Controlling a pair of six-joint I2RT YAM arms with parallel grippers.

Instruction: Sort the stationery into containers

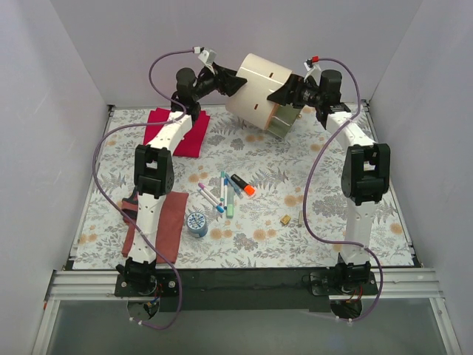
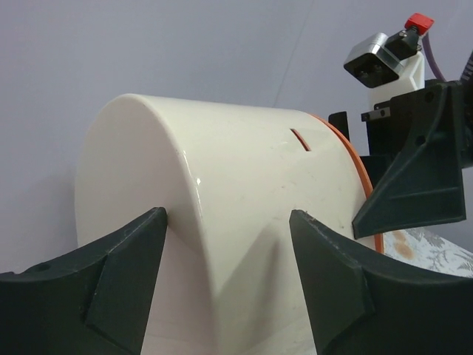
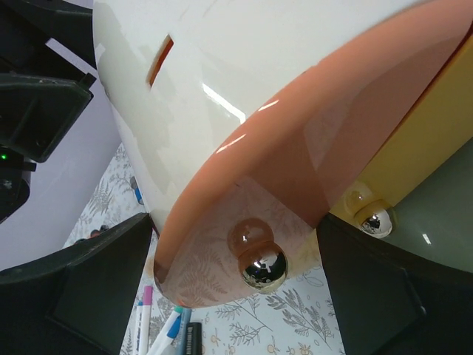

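Observation:
A large cream-white box with rounded sides (image 1: pixel 256 92) is tilted at the back of the table. Its orange rim (image 3: pixel 244 140) and two shiny round knobs (image 3: pixel 263 266) face the right wrist view. My left gripper is at the box's left end, fingers apart on either side of its edge. At the opposite end, my right gripper has its fingers spread wide about the orange-rimmed corner. Several pens and markers (image 1: pixel 224 194) lie mid-table, among them a black and orange one (image 1: pixel 242 184). Whether the box's base touches the table is hidden.
A round blue-topped container (image 1: pixel 197 224) stands front left, beside a reddish-brown cloth (image 1: pixel 168 229). Behind it is a red cloth (image 1: pixel 194 140). A small yellow item (image 1: pixel 285 220) and a thin stick (image 1: pixel 301 218) lie front right. The right half is mostly clear.

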